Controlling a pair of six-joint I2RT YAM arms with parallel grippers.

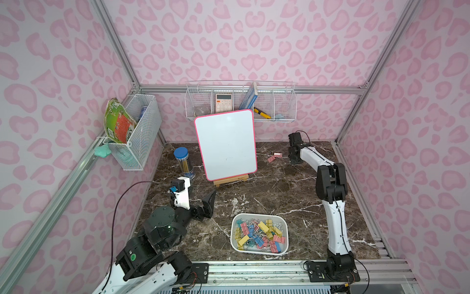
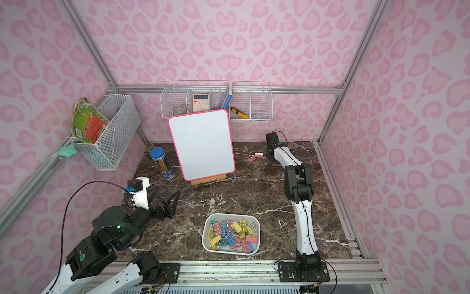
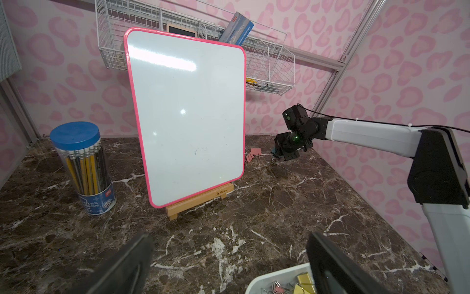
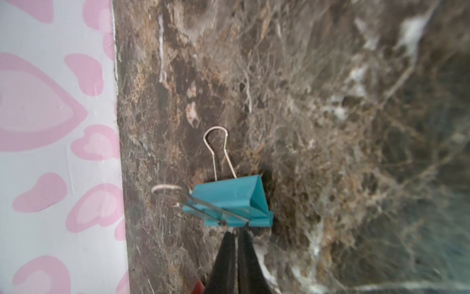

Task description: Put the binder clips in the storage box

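A teal binder clip (image 4: 227,198) lies on the marble table near its back edge, its wire handles spread apart. Just short of it in the right wrist view is my right gripper, shut, with nothing visible between its fingers. Two pink clips (image 1: 277,155) rest close to that gripper at the back. The white storage box (image 1: 235,247) near the front edge holds several yellow, pink, blue and teal clips. My left gripper is open and empty, left of the box and above the table.
A whiteboard (image 1: 226,144) on a wooden stand is at the back centre. Left of it stands a pencil tub (image 1: 182,161) with a blue lid. Wire baskets (image 1: 281,105) hang on the walls. Right of the box, the table is bare up to the right arm.
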